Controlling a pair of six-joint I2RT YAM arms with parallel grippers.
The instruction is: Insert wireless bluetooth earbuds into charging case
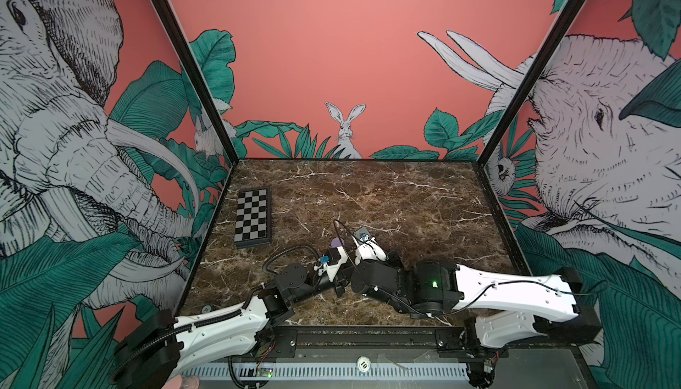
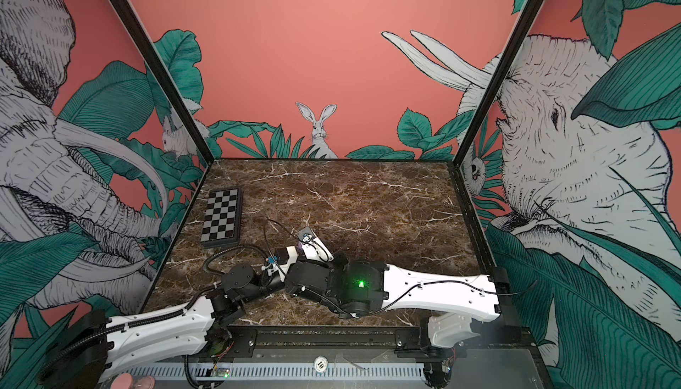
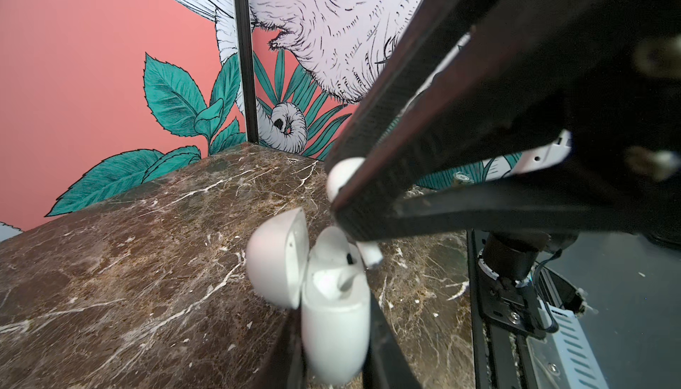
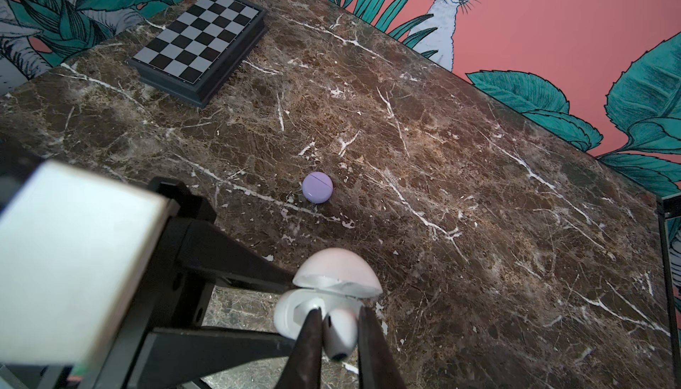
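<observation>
My left gripper is shut on the white charging case (image 3: 333,332), whose lid (image 3: 273,261) stands open in the left wrist view. In the right wrist view, the case sits between the left gripper's dark fingers. My right gripper is shut at the mouth of the case, with a white earbud (image 4: 341,331) showing between its fingertips. Whether that earbud is seated in the case is hard to tell. Both grippers meet low over the front middle of the table, largely hidden by the arms in the top views.
A checkered board (image 1: 252,211) lies at the table's left side. A small purple disc (image 4: 317,187) lies beyond the grippers. The back and right of the marble table (image 1: 425,197) are clear. Walls enclose the table's back and sides.
</observation>
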